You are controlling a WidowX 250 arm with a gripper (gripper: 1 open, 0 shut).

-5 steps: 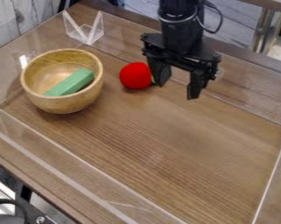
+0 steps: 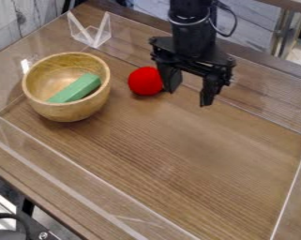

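Observation:
The black gripper (image 2: 190,67) hangs over the upper middle of the wooden table; its fingers are open. A red round object (image 2: 146,82) lies just left of it. Further left, a tan bowl (image 2: 48,80) holds a green oblong block (image 2: 75,88).
A clear plastic item (image 2: 93,31) stands at the upper left of the wooden table. The middle, front and right of the table are clear. A black object lies at the lower left edge.

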